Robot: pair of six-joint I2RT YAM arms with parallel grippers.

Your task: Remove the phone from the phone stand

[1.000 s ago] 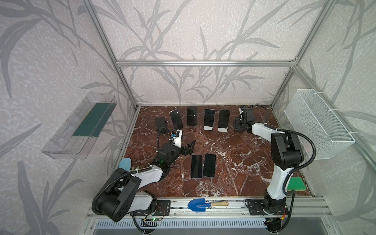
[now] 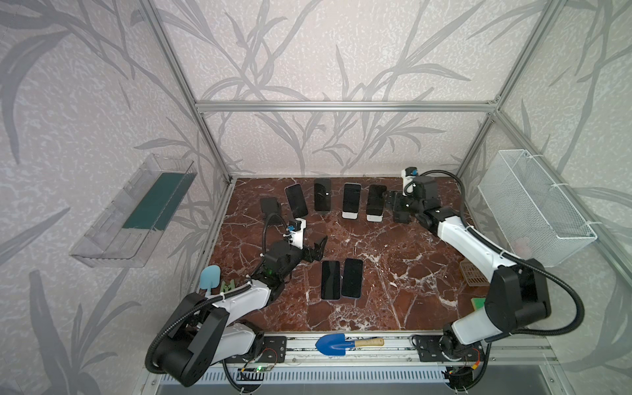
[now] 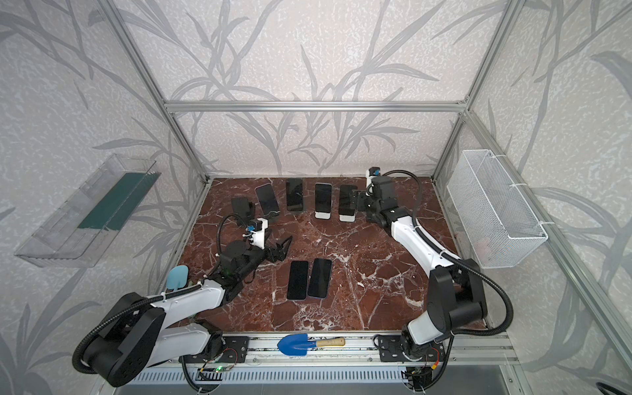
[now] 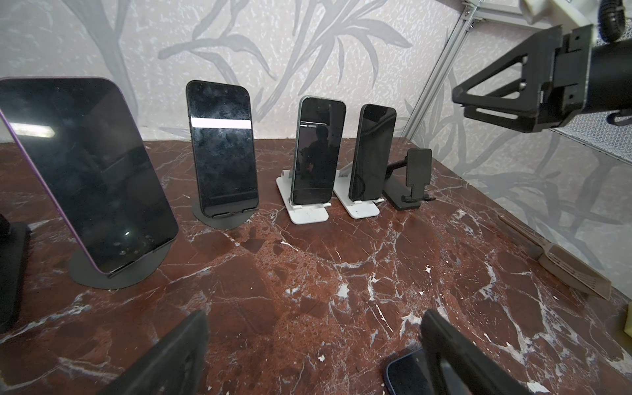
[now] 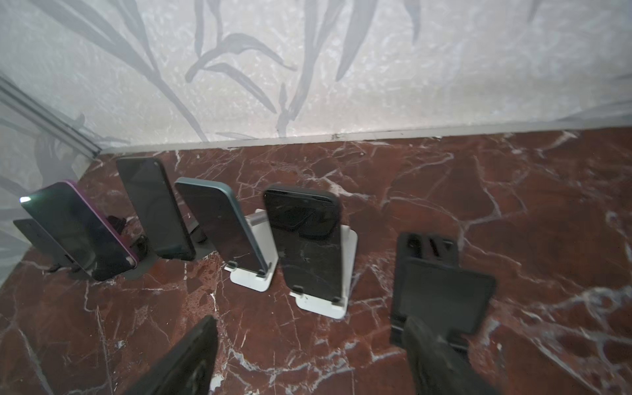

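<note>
Upright phones stand along the back of the table: a purple-edged phone (image 4: 92, 171) and a black phone (image 4: 223, 148) on dark round stands, then a greenish phone (image 4: 318, 151) and a black phone (image 5: 304, 240) on white stands (image 5: 322, 304). A black phone stand (image 5: 441, 296) at the right end is empty. My right gripper (image 2: 395, 199) hovers close to that stand and the rightmost phone, open and holding nothing. My left gripper (image 2: 322, 248) is open above the table's left-middle, apart from any phone.
Two dark phones (image 2: 330, 279) (image 2: 352, 277) lie flat at the front middle. A white wire basket (image 2: 536, 197) hangs on the right wall, a clear bin (image 2: 131, 210) on the left. The marble table (image 2: 408, 283) is bare at centre right.
My right gripper has risen from around the empty black stand and shifted left toward the rightmost phone, its elbow swinging outward. The left gripper and the phones look unmoved.
</note>
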